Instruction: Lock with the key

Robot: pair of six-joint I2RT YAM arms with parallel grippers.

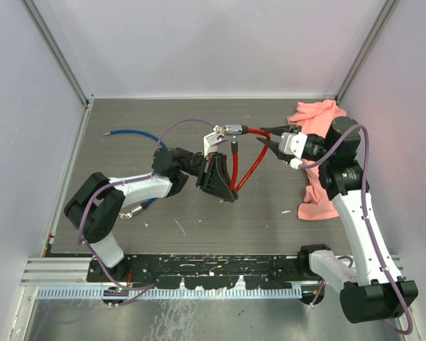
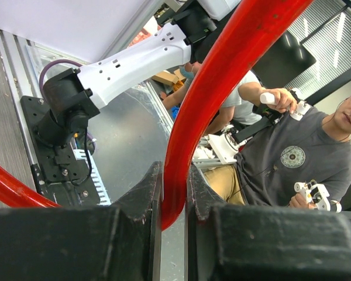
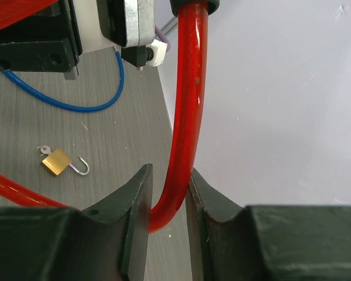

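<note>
A red cable lock [image 1: 252, 169] hangs bent in the air. Its metal lock head [image 1: 236, 130] points left, with small metal pieces, perhaps keys, at its outer end. The black-tipped free end [image 1: 234, 146] is upright just below the head in the top view, apart from it. My left gripper [image 1: 234, 193] is shut on the cable's bend; its fingers [image 2: 141, 196] pinch the red tube in the left wrist view. Near the head, my right gripper [image 1: 263, 135] is open, with the red cable [image 3: 184, 129] passing between its fingers.
A blue cable [image 1: 137, 132] lies on the table at left, partly under my left arm. A gold padlock [image 3: 57, 161] with an open shackle shows on the table in the right wrist view. Pink cloth [image 1: 317, 202] lies along the right side. The front-centre tabletop is mostly clear.
</note>
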